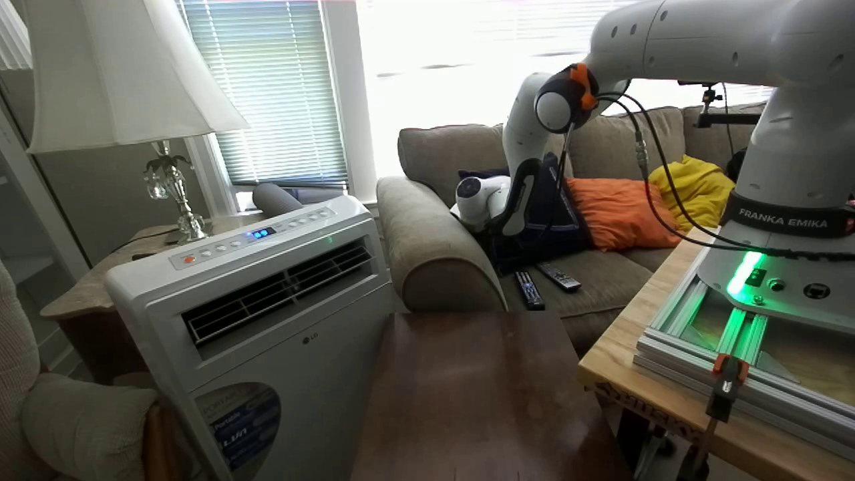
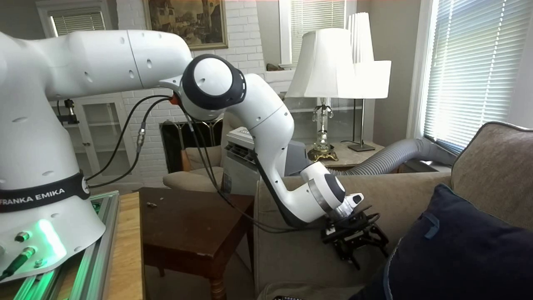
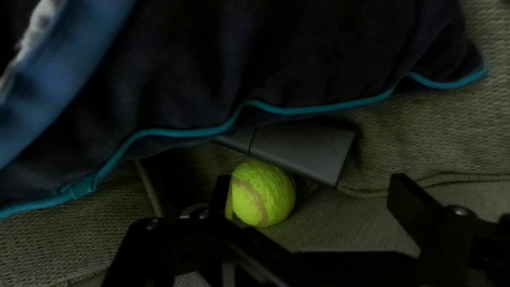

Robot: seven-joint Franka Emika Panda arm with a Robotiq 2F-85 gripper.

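Note:
In the wrist view a yellow-green tennis ball [image 3: 263, 193] lies on the sofa seat, close to my left finger [image 3: 222, 198], which covers a little of its edge. My gripper is open, the right finger well away from the ball. Touching or nearly touching the ball is a dark grey object [image 3: 306, 148], its other end hidden under a navy pillow [image 3: 287, 52] with teal piping. From the side, the gripper [image 2: 372, 255] points down over the seat beside the sofa arm; the ball is not visible there.
Two remotes, one black [image 1: 529, 289] and one greyer [image 1: 559, 276], rest on the seat's front. The padded sofa arm [image 1: 449, 264] borders the gripper. Further along are orange [image 1: 617, 212] and yellow [image 1: 693, 188] pillows. A brown table [image 1: 481, 393] stands bare in front.

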